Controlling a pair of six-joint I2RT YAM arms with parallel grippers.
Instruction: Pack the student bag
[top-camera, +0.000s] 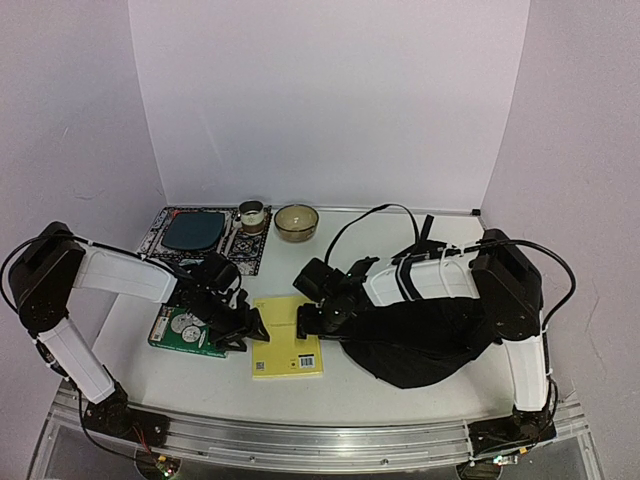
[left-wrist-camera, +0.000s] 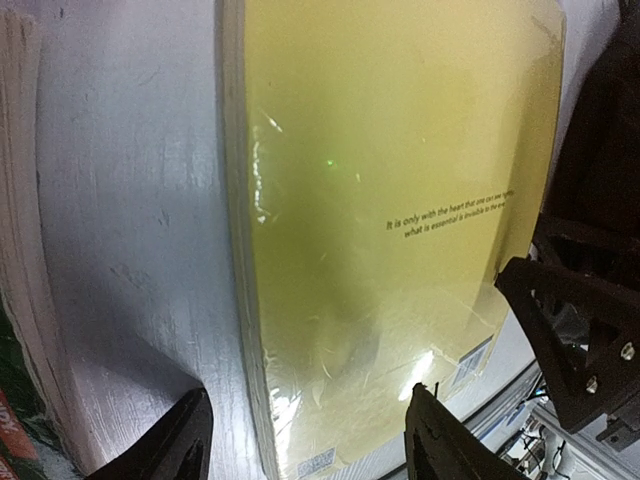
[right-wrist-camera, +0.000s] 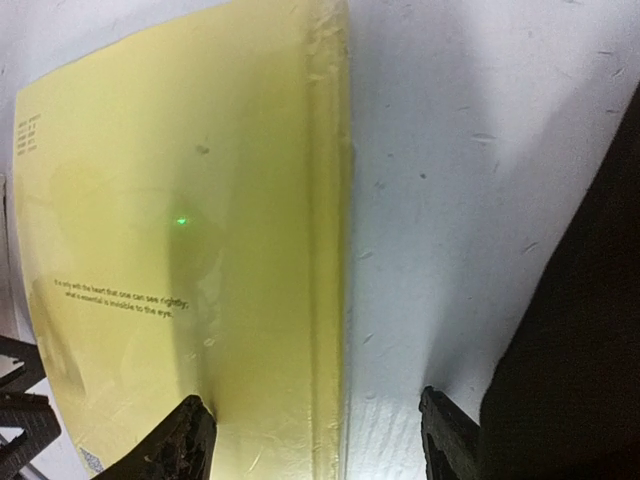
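A yellow book (top-camera: 287, 362) lies flat on the table, its sides nearly square to the front edge. My left gripper is open above the book's left long edge, which runs between its spread fingers. On the opposite side, my right gripper stands open too, with the right long edge of the book between its fingertips. Whether any finger touches the book cannot be told. The black bag (top-camera: 408, 365) lies to the right, partly hidden under my right arm. A green book (top-camera: 185, 333) rests on the left, partly covered by my left arm.
At the back left are a dark blue plate (top-camera: 194, 231) on a patterned mat (top-camera: 248, 262), a cup (top-camera: 252, 217) and a glass bowl (top-camera: 296, 223). Bare table (top-camera: 200, 388) shows at the front left. The bag's strap (top-camera: 345, 230) arches behind my right arm.
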